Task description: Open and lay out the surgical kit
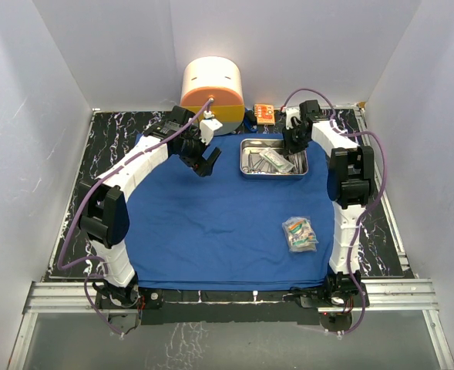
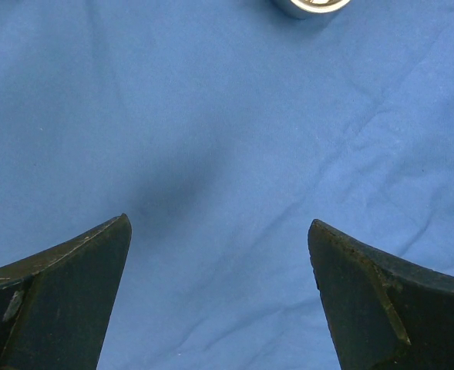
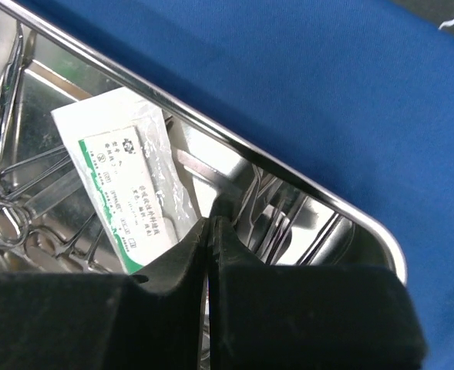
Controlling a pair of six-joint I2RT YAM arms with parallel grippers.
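Note:
A metal tray (image 1: pixel 273 176) holding several instruments lies on the blue cloth (image 1: pixel 203 223). Inside it a clear packet with a white, green-edged label (image 3: pixel 126 189) rests on top of scissor-like tools (image 3: pixel 7 223). My right gripper is over the tray's right part, its fingers pressed together with nothing between them; the packet lies outside them, to their left in the right wrist view. Forked metal instruments (image 3: pixel 277 231) show just past the fingertips. My left gripper hangs open above bare cloth, left of the tray.
A plastic bag of small coloured items (image 1: pixel 300 233) lies on the cloth at front right. An orange box (image 1: pixel 264 114) and a large orange-and-yellow container (image 1: pixel 211 85) stand at the back. The cloth's middle and front left are bare.

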